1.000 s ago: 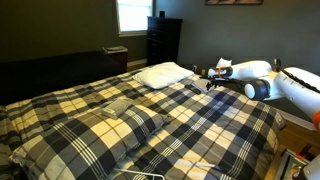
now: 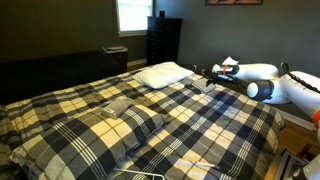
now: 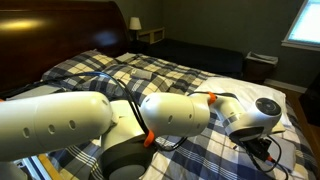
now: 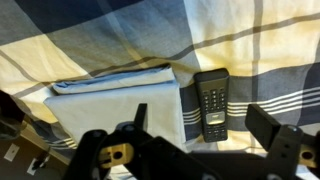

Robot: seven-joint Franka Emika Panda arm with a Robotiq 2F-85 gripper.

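Note:
A black handset with a keypad (image 4: 213, 105), like a remote or cordless phone, lies on the plaid bedspread (image 4: 110, 35) in the wrist view. Left of it is a folded pale cloth (image 4: 120, 112), partly covered by a finger. My gripper is open above them, its fingers wide apart on either side of the handset, with nothing held. From exterior view 1, the gripper (image 2: 210, 82) appears small near the bed's far right side. Exterior view 2 shows the wrist end of the arm (image 3: 252, 118) low over the bed; the fingertips are hard to make out there.
A white pillow or bundle (image 2: 160, 75) rests at the bed's far edge, left of the arm. A grey flat item (image 2: 118, 105) and a white cable (image 2: 140, 173) lie nearer. Much of the middle bedspread is clear. A dark dresser (image 2: 164, 40) stands behind.
In exterior view 1 the arm's far end has shifted slightly upward over the last second. Objects on the bed look unmoved.

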